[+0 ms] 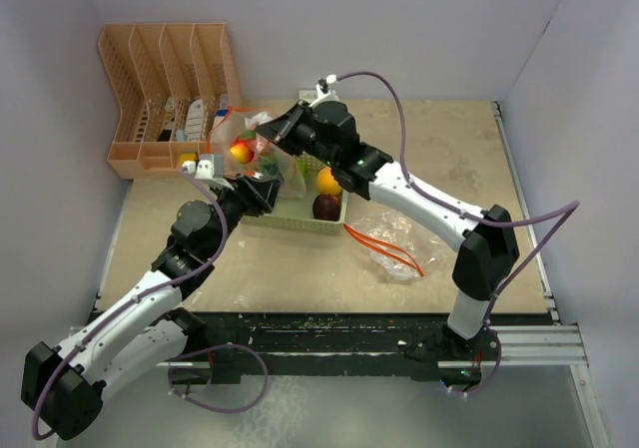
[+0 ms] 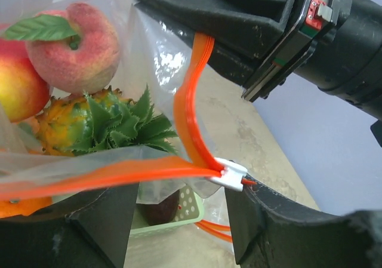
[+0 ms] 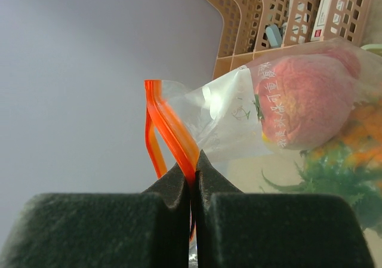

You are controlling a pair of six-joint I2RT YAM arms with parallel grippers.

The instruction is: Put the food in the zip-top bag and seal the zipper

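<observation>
The clear zip bag (image 1: 290,169) with an orange zipper rim hangs from my right gripper, which is shut on its orange edge (image 3: 170,125). Inside lie a peach (image 2: 74,47), a red-yellow fruit (image 2: 21,86) and a dragon-fruit-like yellow fruit (image 2: 71,122) with green leaves. My left gripper stands part open below the zipper, its fingers (image 2: 262,220) apart. A white zipper slider (image 2: 231,173) sits at the corner of the orange strips, just above the right-hand fingertip. Whether they touch cannot be told.
Under the bag stands a pale green basket (image 1: 295,223) holding an orange (image 1: 327,181) and a dark fruit (image 1: 326,207). Another orange-edged bag (image 1: 394,246) lies flat on the table. A tan divided rack (image 1: 165,94) occupies the back left. The right side is clear.
</observation>
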